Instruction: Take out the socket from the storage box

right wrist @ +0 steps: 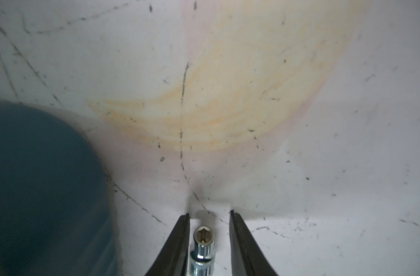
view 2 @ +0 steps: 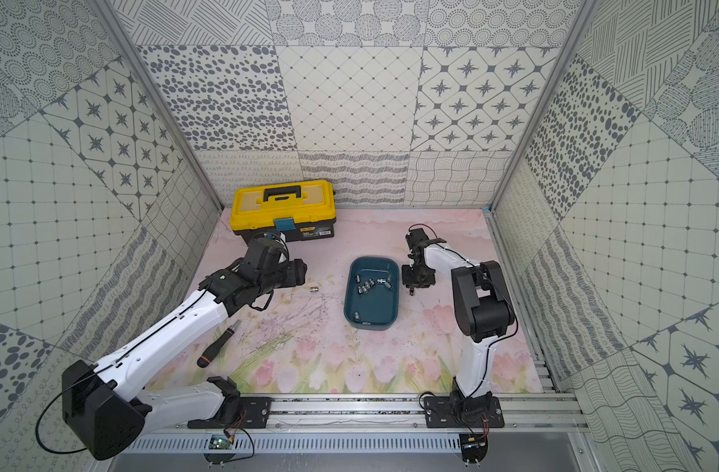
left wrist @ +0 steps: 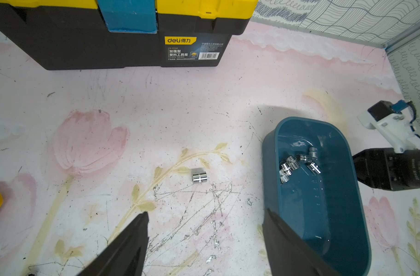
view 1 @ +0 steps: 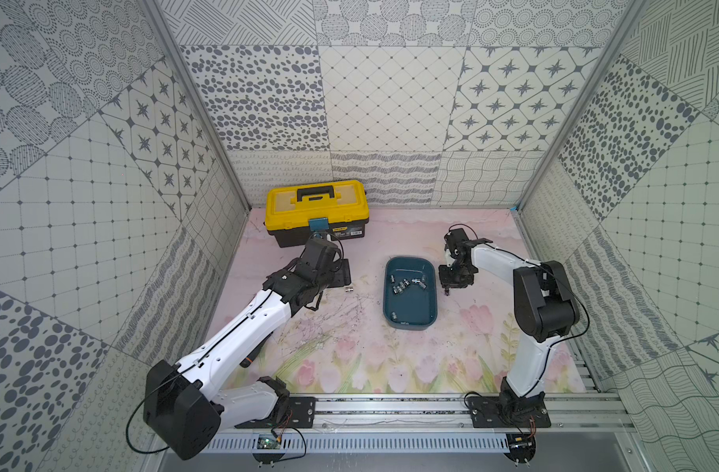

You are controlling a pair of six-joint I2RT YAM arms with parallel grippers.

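In the right wrist view a chrome socket [right wrist: 202,250] lies on its side between the fingers of my right gripper, which is part open, with a gap to the right of the socket. Whether the left finger touches the socket I cannot tell. The blue storage box [view 1: 410,307] lies just left of that gripper and holds several small sockets [left wrist: 285,169]. A single short socket [left wrist: 199,177] rests on the table left of the box. Above it hangs my left gripper, open and empty, its fingers wide apart.
A yellow-and-black toolbox [view 1: 318,208] stands at the back left. On the table's left side lies a dark-handled screwdriver [view 2: 216,347], partly under the left arm. Bare table stretches in front of the storage box.
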